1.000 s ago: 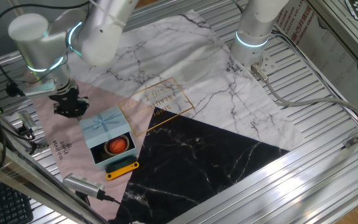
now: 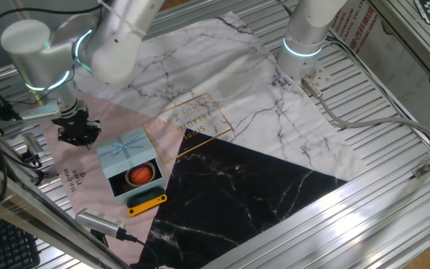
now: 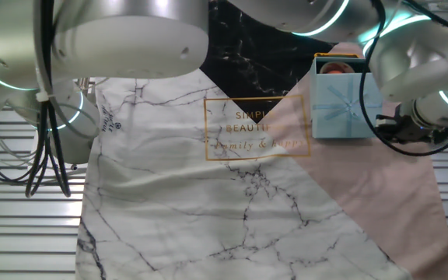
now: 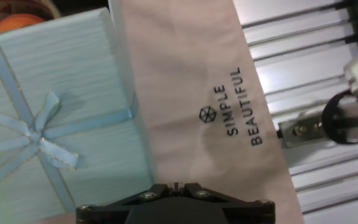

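A light blue gift box [image 2: 114, 185] stands on the pink part of the cloth. Its ribboned lid [image 2: 123, 152] covers one part, leaving the dark inside visible at the other end. Within that opening lies an orange ball [image 2: 142, 174] with a tan ring-like rim round it. In the wrist view, the lid with its bow [image 4: 36, 134] fills the left side, and the ball [image 4: 17, 23] peeks in at the top left corner. My gripper is beside the box, above the pink cloth and apart from the lid. Its fingers are together with nothing visible between them.
A yellow-and-black object [image 2: 148, 205] lies against the box's open end. A silver device with a cable [image 2: 101, 223] stands near the pink cloth's edge. The white marble [image 2: 260, 119] and black marble [image 2: 215, 194] areas of the cloth are clear.
My gripper has shifted a little left and slightly down in exterior view 1, away from the box. The box, the ball and the yellow-and-black object have stayed put.
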